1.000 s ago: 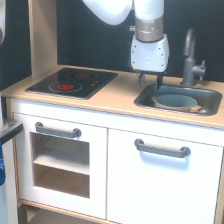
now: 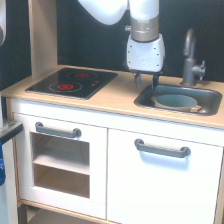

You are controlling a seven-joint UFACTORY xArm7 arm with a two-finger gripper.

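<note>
My gripper [image 2: 147, 82] points down over the left edge of the sink. Its two dark fingers stand apart, and nothing shows between them. A grey-green bowl or pot [image 2: 175, 101] sits inside the dark sink [image 2: 211, 100], to the right of the fingers and apart from them. The fingertips are small and dark against the counter and sink, so their exact height is hard to tell.
A tall dark faucet [image 2: 190, 60] rises behind the sink. To the left lies a black stovetop [image 2: 72, 82] with red burner rings, nothing on it. Bare wooden counter [image 2: 118, 95] separates the two. Below are white cabinet doors [image 2: 165, 185] with dark handles.
My gripper has shifted slightly to the left. The bowl or pot in the sink looks unmoved.
</note>
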